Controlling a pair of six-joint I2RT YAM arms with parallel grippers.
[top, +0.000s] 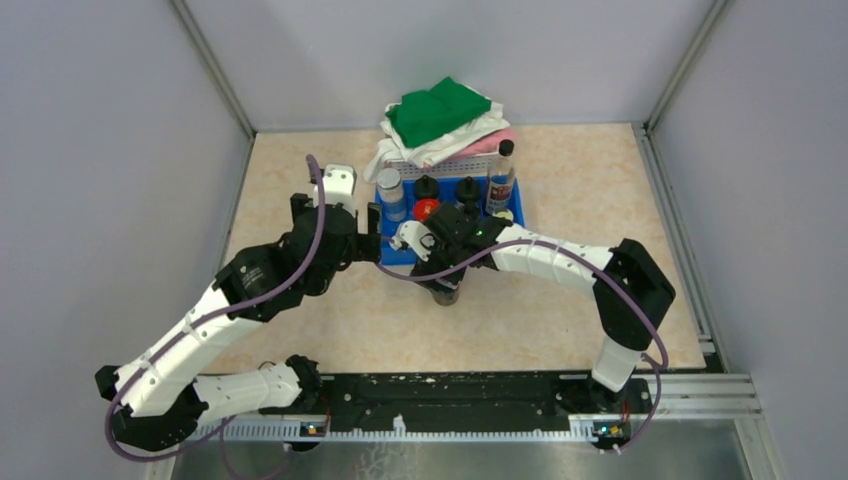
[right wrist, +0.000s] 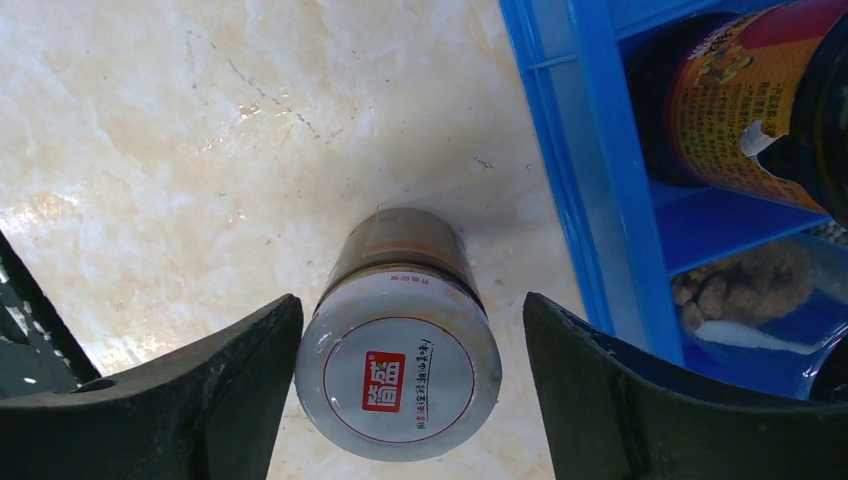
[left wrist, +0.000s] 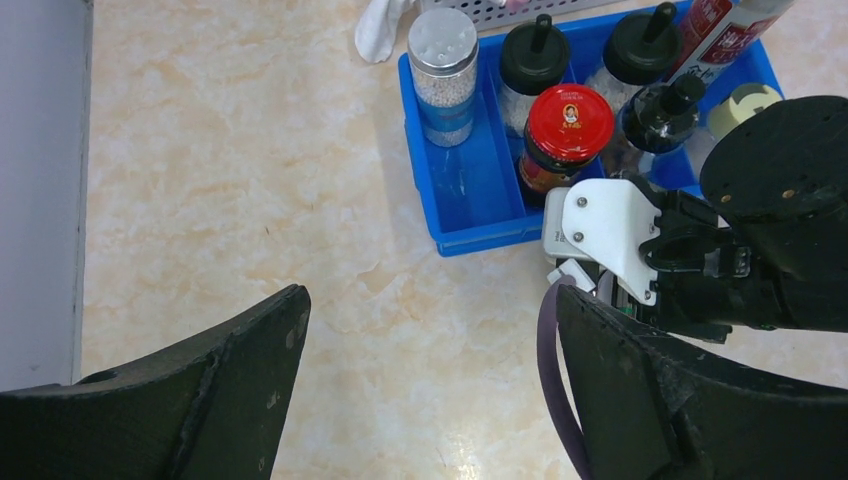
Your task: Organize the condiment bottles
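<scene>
A jar with a pale printed lid [right wrist: 398, 370] stands on the table in front of the tray. In the right wrist view it sits between the fingers of my right gripper, with a gap on both sides, wider on the right. The blue tray [left wrist: 467, 238] holds a shaker with a silver lid [left wrist: 443, 45], a red-lidded jar [left wrist: 570, 125], several dark-capped bottles and a tall bottle [top: 500, 182] with a red label. To the tray's left, my left gripper hangs open and empty above the table.
Behind the tray, a white basket [top: 484, 165] carries folded cloths with a green cloth [top: 439, 112] on top. My right arm crosses over the tray's front. Bare table lies at left and right.
</scene>
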